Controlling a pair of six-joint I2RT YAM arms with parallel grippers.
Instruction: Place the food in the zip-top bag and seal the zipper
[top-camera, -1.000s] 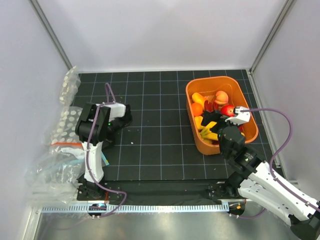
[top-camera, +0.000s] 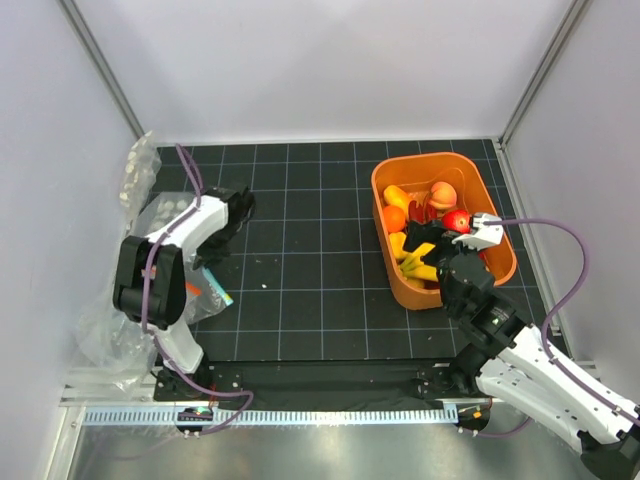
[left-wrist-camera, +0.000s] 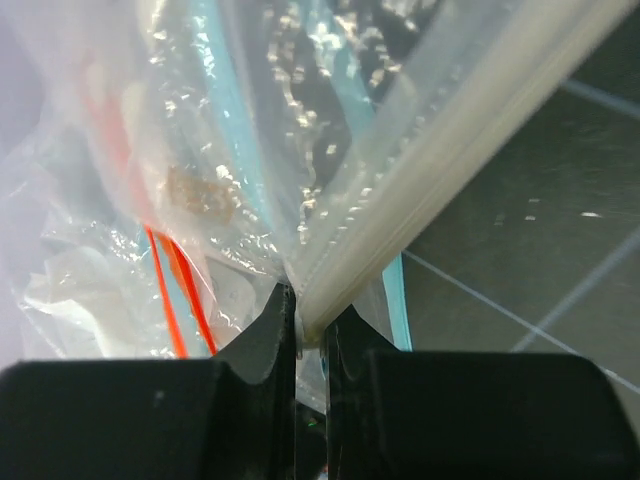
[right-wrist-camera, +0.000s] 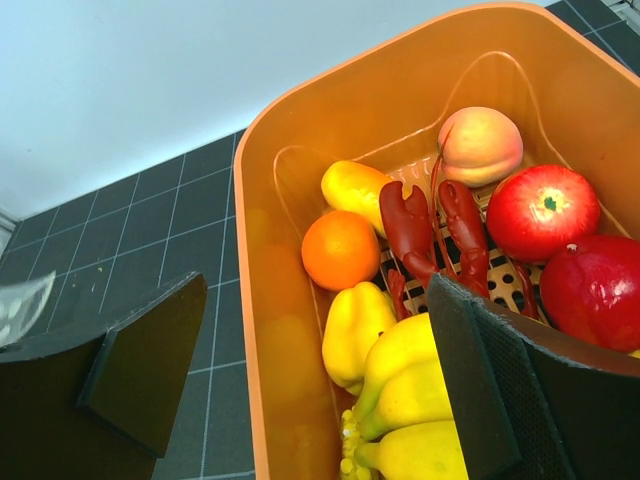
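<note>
A pile of clear zip top bags (top-camera: 115, 340) with blue and orange zipper strips lies along the left side of the tiled surface. My left gripper is shut on a clear plastic bag (left-wrist-camera: 440, 140), its pale edge strip running up from the fingertips. My right gripper is open above the orange bin (right-wrist-camera: 262, 200), nothing between its fingers. The bin holds an orange (right-wrist-camera: 340, 250), a peach (right-wrist-camera: 480, 145), a red apple (right-wrist-camera: 542, 210), a lobster (right-wrist-camera: 407, 225), a yellow pepper (right-wrist-camera: 355, 335), bananas (right-wrist-camera: 410, 450) and other food.
The middle of the tiled mat (top-camera: 300, 260) is clear between the bags and the bin. White walls border the back and both sides, and the bags reach against the left wall.
My left arm has turned and shifted, lifting part of the bag at the left. The right arm and bin have not visibly moved.
</note>
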